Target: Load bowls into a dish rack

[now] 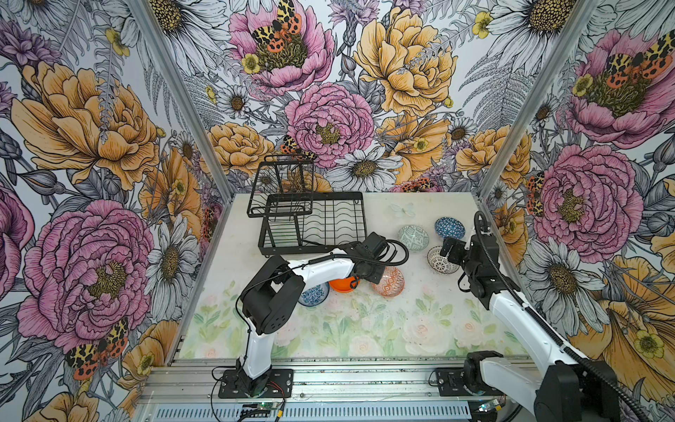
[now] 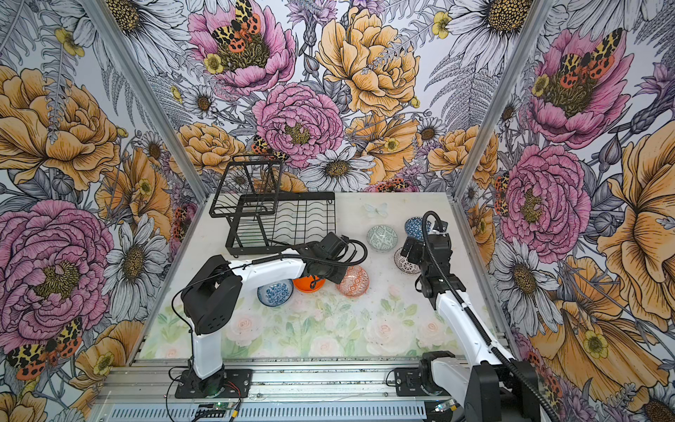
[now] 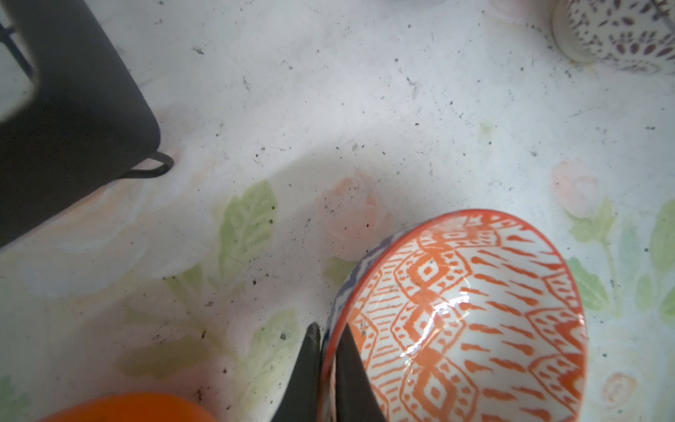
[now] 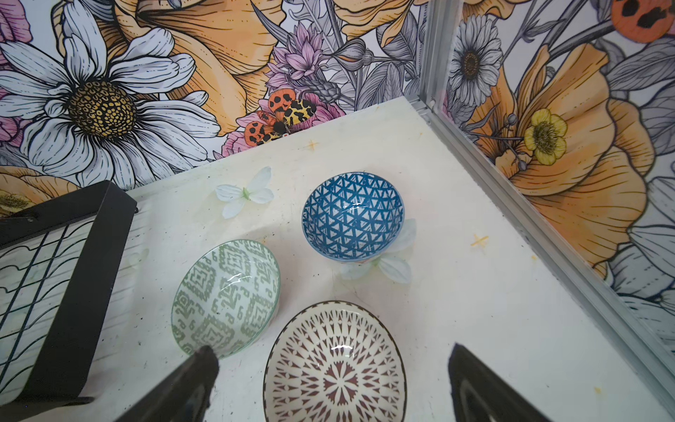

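In the left wrist view my left gripper is shut on the rim of the red-patterned bowl, which leans with its inside facing the camera. Just left of it sits an orange bowl, then a blue-and-white floral bowl. My right gripper stands open, its blurred fingers to either side of a brown-patterned bowl with nothing gripped. Beyond are a pale green bowl and a blue bowl. The black dish rack stands at the back left with no bowls visible in it.
A tall black wire frame rises over the rack's left part. The rack's corner is near my left gripper in its wrist view. Bare table lies in front, and a metal post borders the right side.
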